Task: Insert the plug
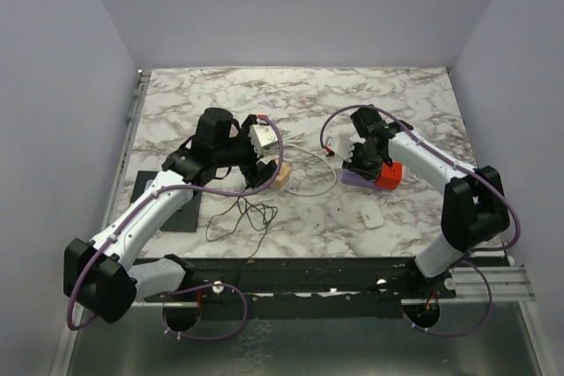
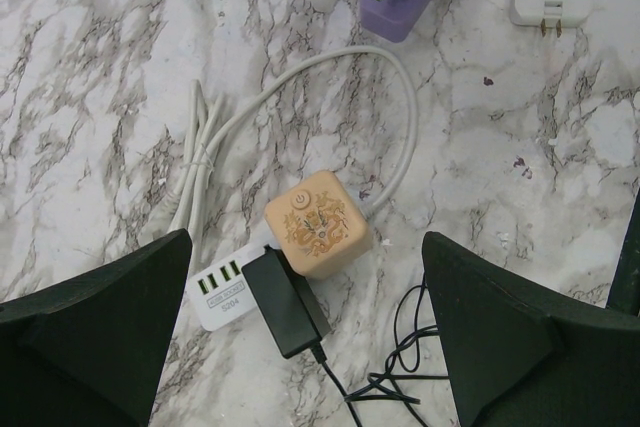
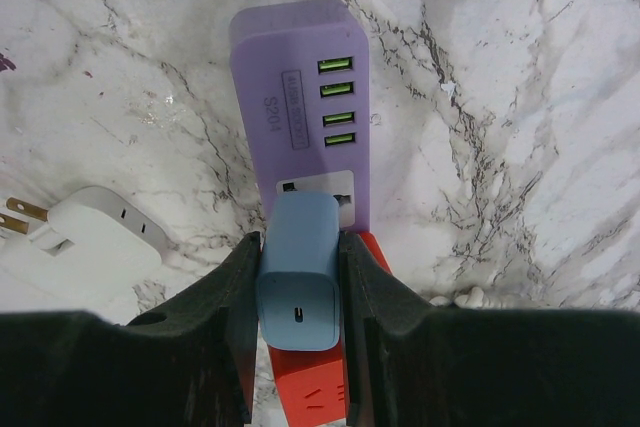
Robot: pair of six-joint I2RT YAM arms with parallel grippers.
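A purple power strip lies flat on the table at the right, its USB slots uncovered in the right wrist view. My right gripper is shut on a small blue plug, held right over the strip's sockets; whether its prongs are in is hidden beneath it. A red block sits at the strip's right end, partly covered by the fingers. My left gripper is open above a white strip carrying an orange cube and a black adapter, touching none of them.
A white plug lies loose beside the purple strip, its prongs showing. Thin black cable coils near the left arm, and a white cord curves between the strips. At the left is a dark flat panel. The table's back is clear.
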